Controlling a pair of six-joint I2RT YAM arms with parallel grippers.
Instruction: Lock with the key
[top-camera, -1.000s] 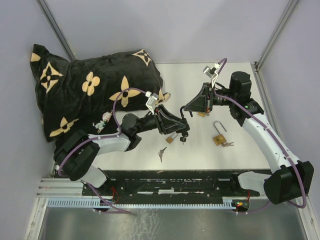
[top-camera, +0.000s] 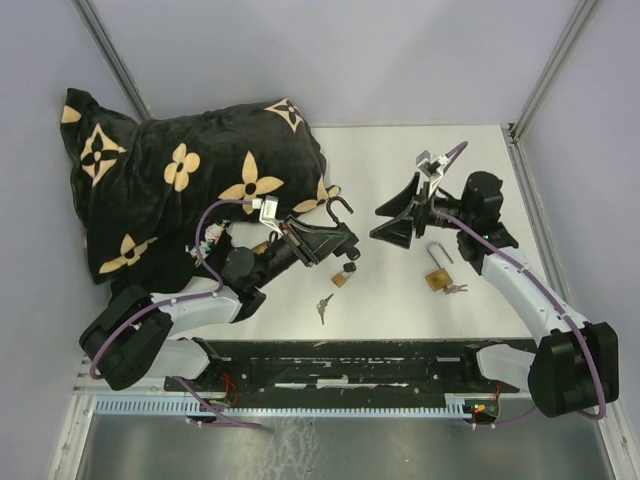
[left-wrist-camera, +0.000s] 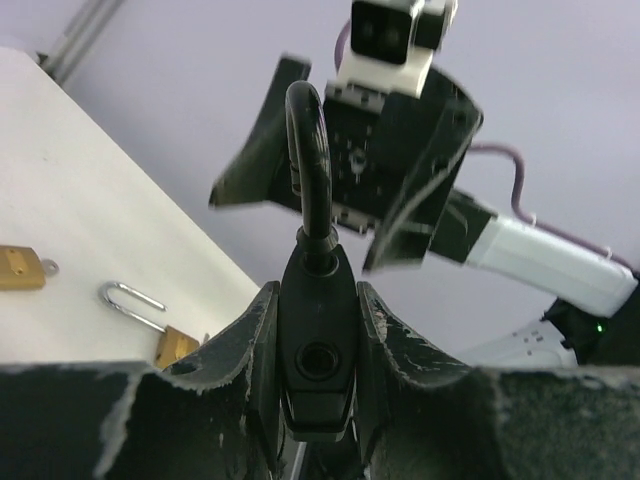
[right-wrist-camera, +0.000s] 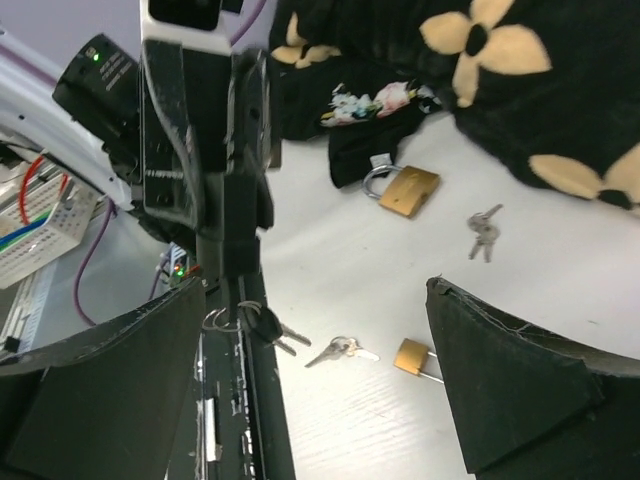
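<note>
A black padlock (left-wrist-camera: 318, 335) stands upright between the pads of my left gripper, which is shut on it. Its dark shackle (top-camera: 338, 207) rises as a hook, and one end looks free of the body in the top view. Below the lock in the right wrist view, keys on a ring (right-wrist-camera: 262, 322) hang down; whether one sits in the keyhole I cannot tell. My right gripper (top-camera: 389, 223) is open with nothing between its fingers, to the right of the lock and apart from it.
On the white table lie a brass padlock with a long shackle (top-camera: 438, 281), a larger brass padlock (right-wrist-camera: 410, 190), a small one (right-wrist-camera: 412, 356) and loose keys (top-camera: 323, 308). A black patterned cloth (top-camera: 200, 160) fills the back left.
The left gripper has moved left and slightly back with the black padlock. The right gripper, formerly close beside the shackle, is now lower in the picture.
</note>
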